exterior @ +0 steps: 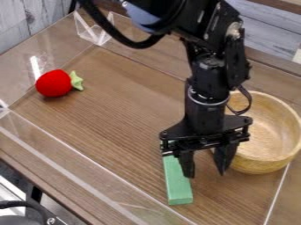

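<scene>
My black gripper point(202, 156) points down over the table at the right of centre, its fingers reaching down beside the upper end of a green block point(179, 187). The block lies lengthwise toward the front of the table. Nothing is between the fingertips. A tan bowl point(272, 148) sits just right of the gripper, partly hidden behind it.
A red round object point(53, 83) with a small light-green piece lies at the far left. The wooden table point(106, 132) is clear at centre-left. A white wall stands at the back right, and black cables lie at the lower left edge.
</scene>
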